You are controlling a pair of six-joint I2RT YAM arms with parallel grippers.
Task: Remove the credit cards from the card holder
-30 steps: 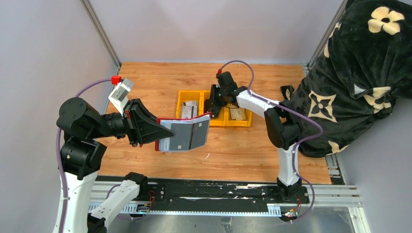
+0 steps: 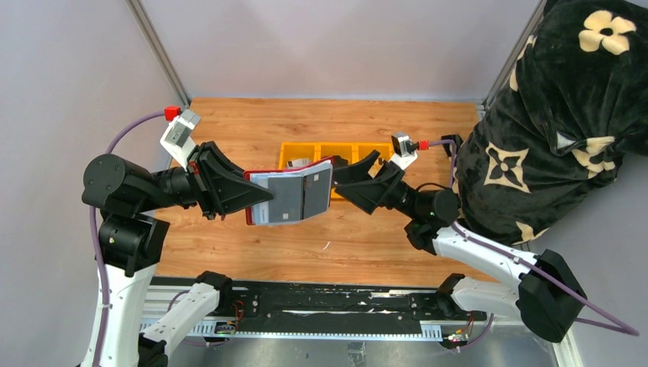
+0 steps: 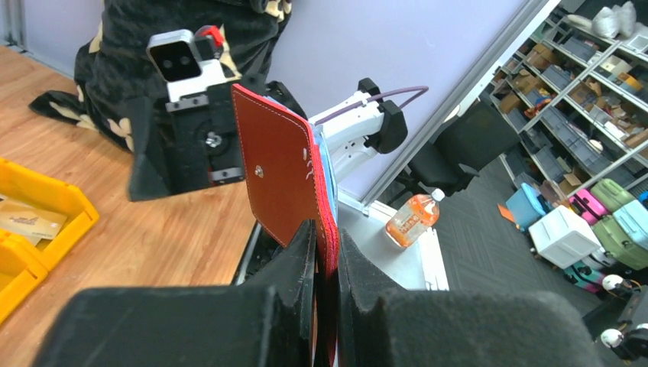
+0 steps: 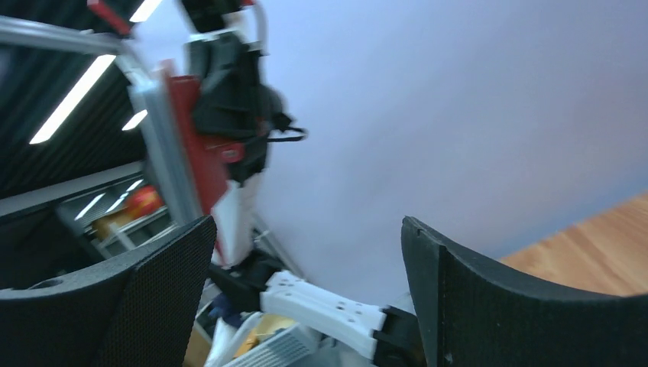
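In the top view my left gripper [image 2: 252, 191] is shut on the card holder [image 2: 286, 195], held up with red cover and grey card sleeves facing up. The left wrist view shows the holder [image 3: 279, 176] upright between the fingertips, its red stitched cover spread. My right gripper [image 2: 348, 180] is open just right of the holder, over the yellow bins. In the right wrist view its fingers [image 4: 497, 306] are wide apart with nothing between them; the holder appears blurred beyond them.
Yellow divided bins [image 2: 306, 149] with cards and a dark item sit mid-table, partly hidden. A black patterned cushion [image 2: 558, 122] fills the right side. Bare wood [image 2: 237, 252] lies at the front and back.
My right arm has risen out of the bins and swung toward the front, turning to face the holder. The left gripper has lifted the holder slightly.
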